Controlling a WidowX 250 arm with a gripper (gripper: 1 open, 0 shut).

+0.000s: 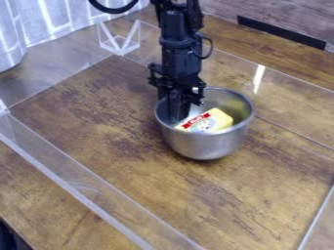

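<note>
A steel bowl [204, 141] stands on the wooden table right of centre. Inside it lies a yellow and white block [214, 119] with a red printed label. My black gripper [177, 109] reaches down from the top into the bowl's left side, beside the block; its fingertips are dark and partly hidden, so I cannot tell their state.
A clear acrylic corner piece is at the back left, near a pale curtain [11, 49] at the edge. Clear strips lie along the table's left and right. The table [92, 146] is bare left of the bowl and in front.
</note>
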